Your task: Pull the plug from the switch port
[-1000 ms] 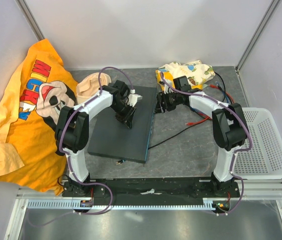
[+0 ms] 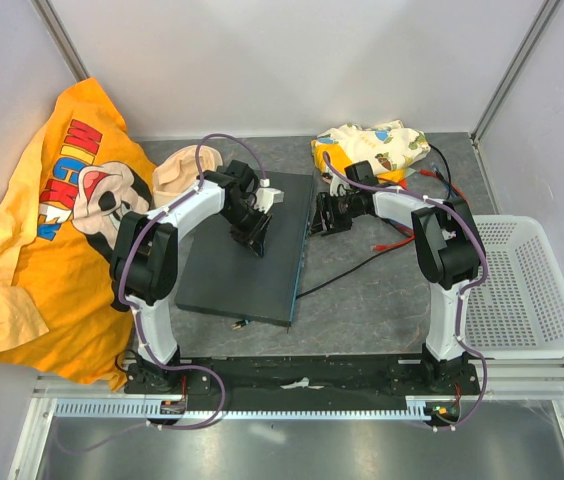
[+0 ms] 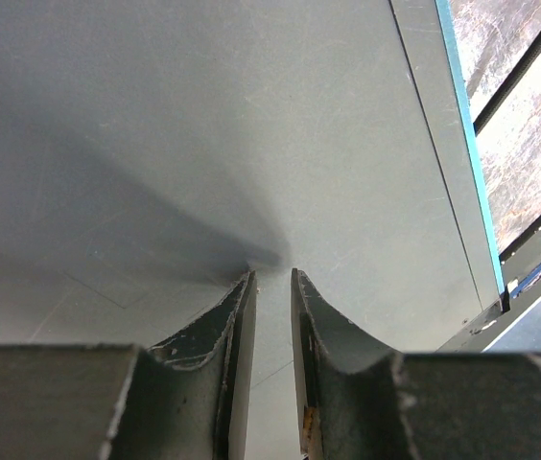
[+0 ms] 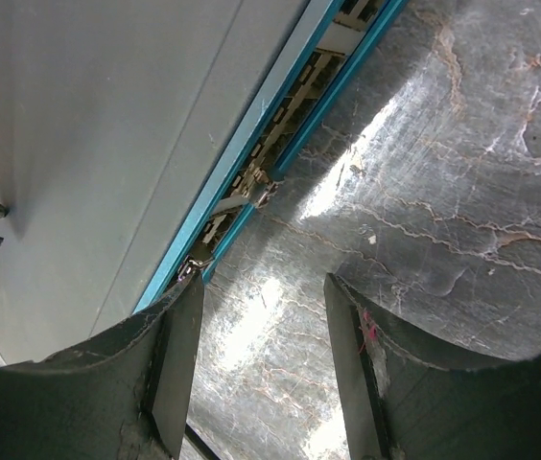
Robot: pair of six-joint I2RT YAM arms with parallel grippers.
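Note:
The dark grey switch (image 2: 242, 280) lies flat mid-table, its blue-edged port side (image 4: 280, 134) facing right. In the right wrist view metal pieces sit in that port strip; whether one is a plug is unclear. A black cable (image 2: 357, 267) runs from near the switch's lower right side. My left gripper hovers over or rests on the switch's top, fingertips a small gap apart, nothing visible between. My right gripper is open just right of the port side, nothing between its fingers.
An orange cloth (image 2: 42, 260) covers the left. A white basket (image 2: 522, 320) stands at right. Cream cloths (image 2: 382, 145) and red-and-black cables (image 2: 432, 175) lie at the back right. Bare table shows between switch and basket.
My right gripper has moved slightly toward the front of the table along the switch's right side. The left arm and switch look unchanged.

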